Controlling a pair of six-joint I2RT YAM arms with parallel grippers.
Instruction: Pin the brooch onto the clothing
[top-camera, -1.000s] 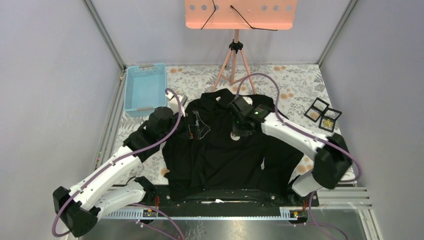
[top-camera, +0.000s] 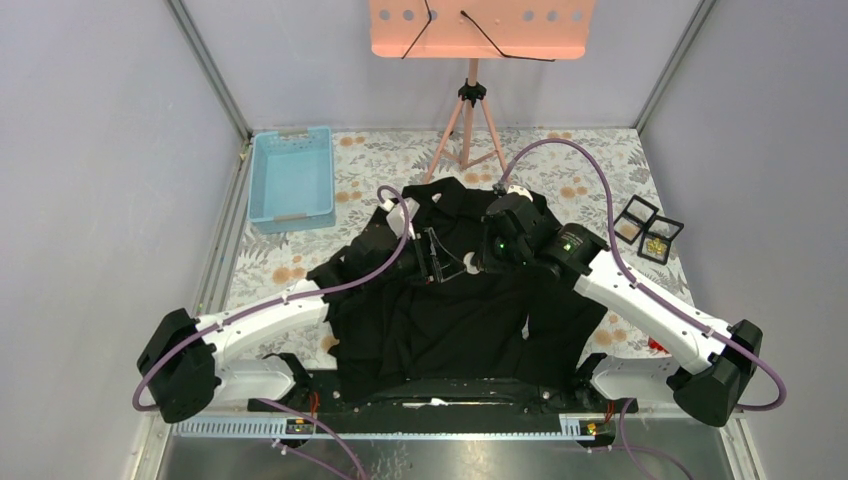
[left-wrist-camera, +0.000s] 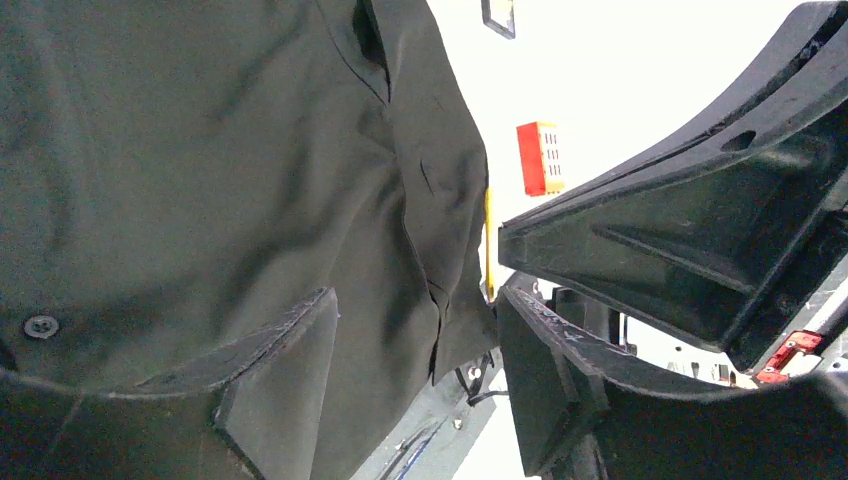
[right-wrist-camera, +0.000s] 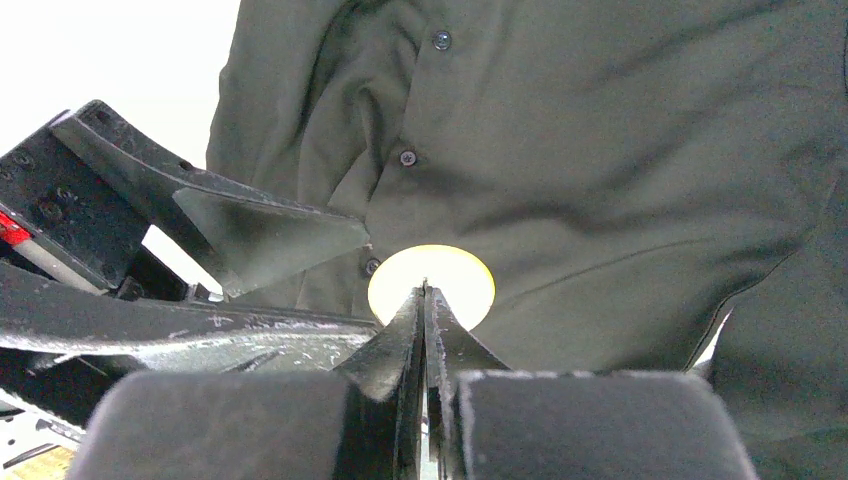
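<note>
The black clothing (top-camera: 430, 330) lies spread on the table, buttons visible in both wrist views. A round pale disc, apparently the brooch (right-wrist-camera: 430, 275), is up off the clothing near the centre (top-camera: 470, 263), right at the fingertips of my right gripper, which is shut. My left gripper (top-camera: 440, 258) is beside it on the left, fingers apart (left-wrist-camera: 416, 310), with clothing visible between them and nothing held. Part of the other gripper's dark body (left-wrist-camera: 670, 230) fills the upper right of the left wrist view.
A blue basket (top-camera: 290, 175) stands at the back left, a pink stand (top-camera: 465, 140) at the back, and small black boxes (top-camera: 650, 230) at the right. The grippers are very close together over the middle of the clothing.
My left arm has moved rightward toward the pale disc and the right gripper. The right arm rose and shifted slightly to the front over the past second.
</note>
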